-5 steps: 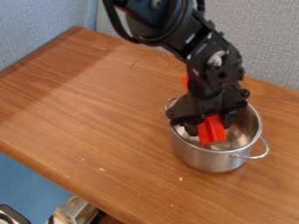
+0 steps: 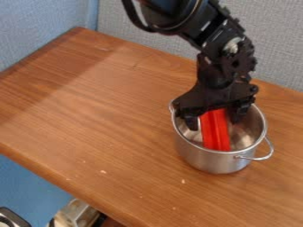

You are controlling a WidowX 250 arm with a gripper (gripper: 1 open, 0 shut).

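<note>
A steel pot (image 2: pixel 219 160) with a wire handle at its right stands on the wooden table (image 2: pixel 95 124), right of centre. Inside it a red block (image 2: pixel 215 133) lies, long side running front to back. My black gripper (image 2: pixel 211 111) is over the pot's back part, fingers apart on either side of the red block's upper end, open. Whether the fingertips touch the block is hard to tell.
The table's left and middle are bare. Grey padded walls stand behind and at the left. A metal and black object (image 2: pixel 74 215) is at the bottom left, beside the table's edge.
The red block has settled down inside the pot; earlier part of it showed higher behind the gripper. The gripper has risen slightly, and the arm above it has shifted right.
</note>
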